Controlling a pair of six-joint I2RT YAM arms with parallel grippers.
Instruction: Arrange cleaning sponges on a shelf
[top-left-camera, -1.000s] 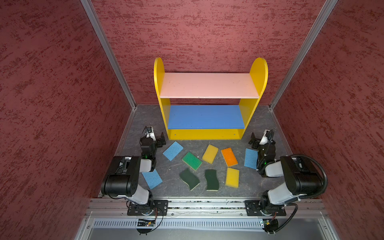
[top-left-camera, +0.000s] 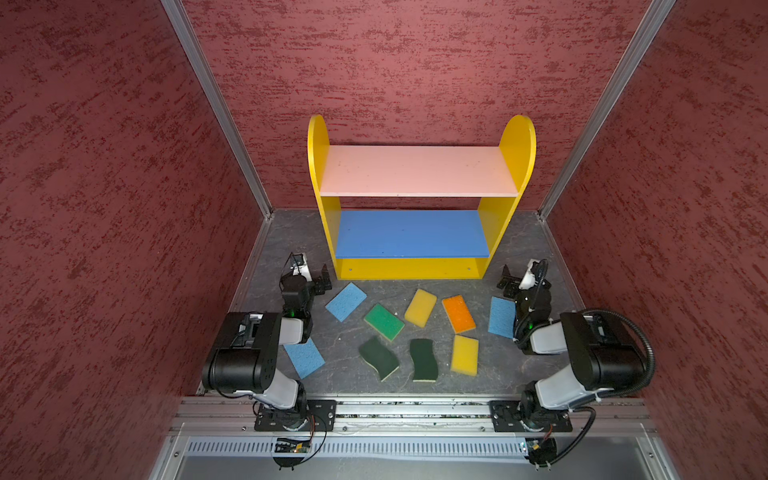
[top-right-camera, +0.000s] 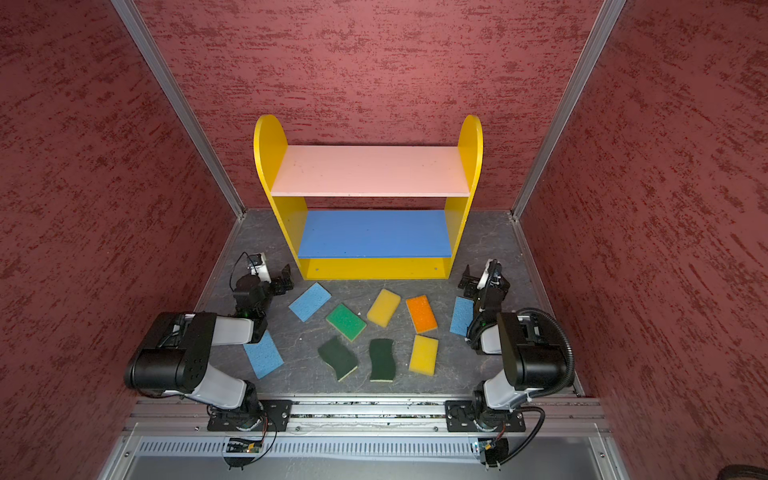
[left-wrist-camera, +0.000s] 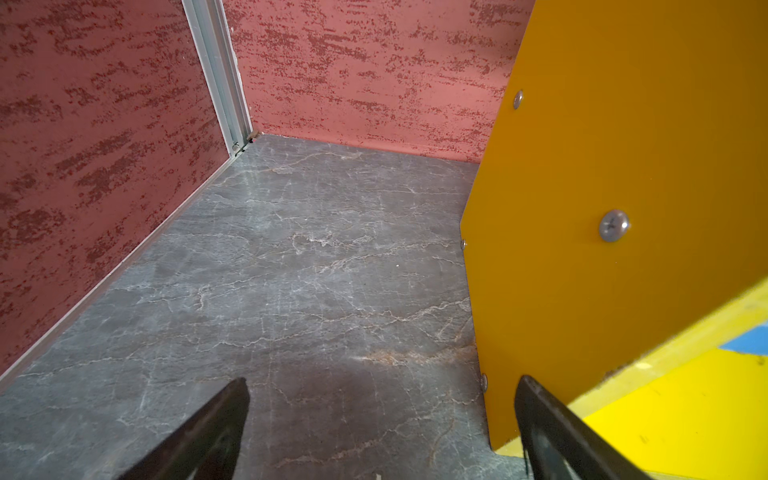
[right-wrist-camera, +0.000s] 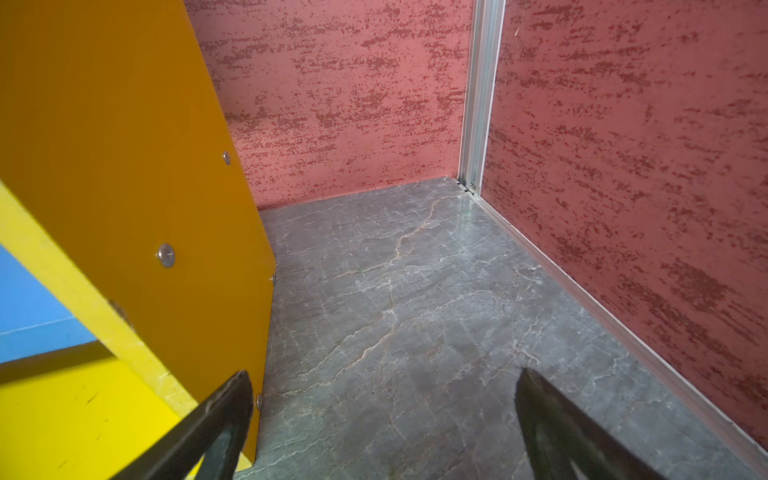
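A yellow-sided shelf unit stands at the back, with a bare pink upper shelf (top-left-camera: 420, 170) and a bare blue lower shelf (top-left-camera: 412, 233). Scattered flat before it are a green sponge (top-left-camera: 384, 321), two dark green wavy sponges (top-left-camera: 378, 357), two yellow ones (top-left-camera: 420, 307), an orange sponge (top-left-camera: 458, 313) and three blue ones (top-left-camera: 346, 301); one blue sponge (top-left-camera: 303, 357) is partly hidden by my left arm, another (top-left-camera: 502, 317) by my right. My left gripper is open and empty near the unit's left side. By its right side, my right gripper also stands open and empty.
The unit's upright side panels (left-wrist-camera: 592, 200) rise close to each gripper. Bare grey floor (right-wrist-camera: 416, 320) lies between the unit and the red walls (right-wrist-camera: 640, 160) on both sides. A metal rail (top-left-camera: 416, 404) runs along the front.
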